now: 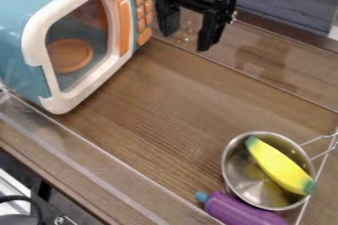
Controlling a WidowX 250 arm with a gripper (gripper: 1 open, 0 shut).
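My black gripper hangs at the top centre over the wooden counter, just right of the toy microwave, its two fingers apart with nothing visible between them. A yellow banana lies in a small steel pot at the lower right. A purple eggplant lies just below the pot at the bottom edge. The microwave is blue and white with orange buttons and an orange plate inside.
The middle of the wooden counter is clear. A clear rail runs along the front left edge, and a grey-blue wall stands at the back.
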